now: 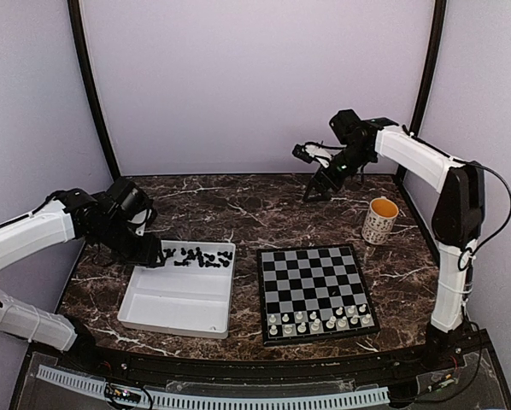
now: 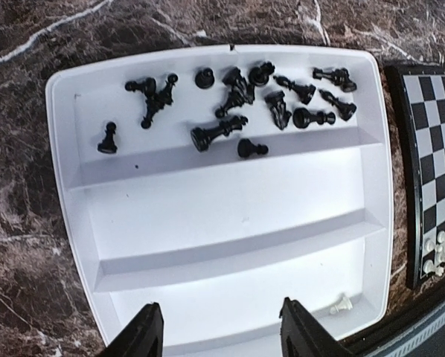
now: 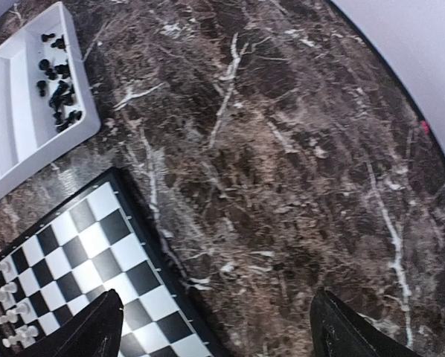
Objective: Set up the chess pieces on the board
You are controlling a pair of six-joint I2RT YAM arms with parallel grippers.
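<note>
The chessboard [image 1: 311, 278] carries white pieces [image 1: 315, 325] in rows along its near edge. A white tray [image 2: 222, 204] holds many black pieces [image 2: 219, 132] lying jumbled in its far compartment, and one small white piece [image 2: 341, 305] in its near one. My left gripper hovers over the tray's left side, fingers apart and empty. My right gripper is raised above the table behind the board, also open, with bare marble between its fingers.
An orange-lined patterned cup [image 1: 378, 224] stands right of the board's far corner. The marble table [image 1: 230, 205] is clear at the back; walls enclose both sides and back.
</note>
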